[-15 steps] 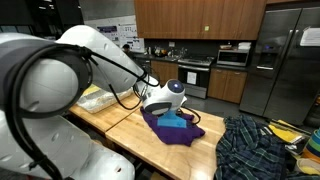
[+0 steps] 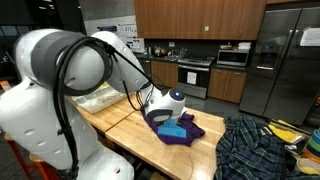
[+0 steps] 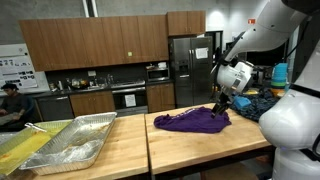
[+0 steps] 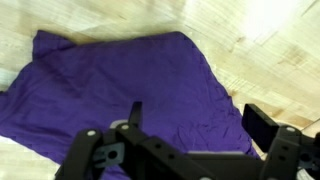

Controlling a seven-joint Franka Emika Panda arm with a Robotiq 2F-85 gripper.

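Observation:
A purple cloth [image 4: 110,85] lies spread and wrinkled on the wooden table [image 3: 165,150]. In exterior view 1 the cloth [image 2: 208,124] is partly hidden behind the arm; in exterior view 2 it [image 3: 200,121] lies just right of the middle. From above, my gripper hangs over the cloth, its fingers wide apart and nothing between them. One dark fingertip [image 4: 134,114] is over the cloth, the other [image 4: 256,122] by its right edge. How far they are above the fabric I cannot tell.
A foil-lined tray [image 3: 68,148] sits at the table's left in exterior view 2. Dark crumpled fabric [image 2: 250,150] is piled to the right of the table in exterior view 1. Bare wood lies in front of the cloth.
In exterior view 1 the arm's head has lowered and tilted over the cloth, and the near arm links have shifted. The cloth looks unmoved.

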